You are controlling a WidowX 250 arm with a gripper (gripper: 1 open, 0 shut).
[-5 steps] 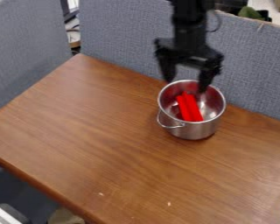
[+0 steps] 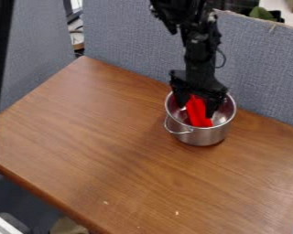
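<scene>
A silver metal pot [image 2: 200, 133] with a wire handle stands on the wooden table toward the back right. Inside it lies a red elongated object [image 2: 197, 113]. My black gripper [image 2: 197, 99] reaches down from above into the pot, over the red object. Its fingertips are partly hidden, and I cannot tell whether they touch it.
Grey padded panels [image 2: 136, 41] line the back and left of the table [image 2: 88, 155]. The left and front of the tabletop are clear. The front left edge drops to a dark area below.
My gripper has moved down from above the pot into it, over the red object. The pot has stayed in place.
</scene>
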